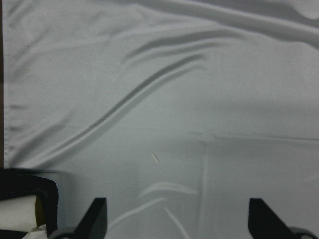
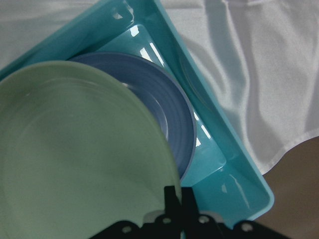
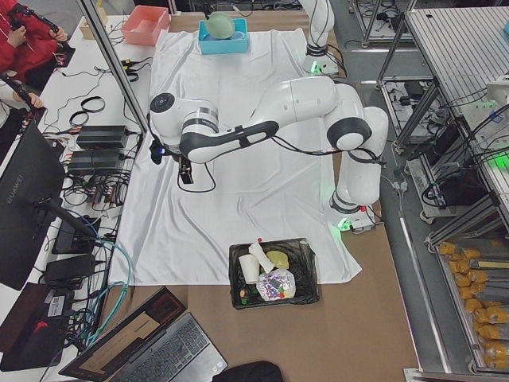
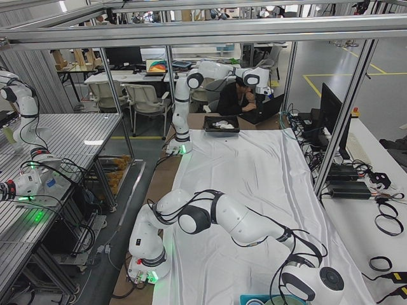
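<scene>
A pale green plate [image 2: 79, 144] is held at its rim by my right gripper, over a blue dish [image 2: 164, 104] inside a turquoise tray [image 2: 227, 139]. In the camera left view the plate [image 3: 220, 25] sits at the tray [image 3: 224, 48] at the far end of the cloth. My left gripper is open, hanging over bare white cloth, with nothing visible between its fingers; in the camera left view it is at the left side of the cloth.
A black tray [image 3: 310, 270] with white rolls and small items lies at the near cloth edge, beside a laptop [image 3: 167, 354]. A pink bin [image 3: 147, 24] stands at the far left. The middle of the cloth [image 3: 231, 215] is clear.
</scene>
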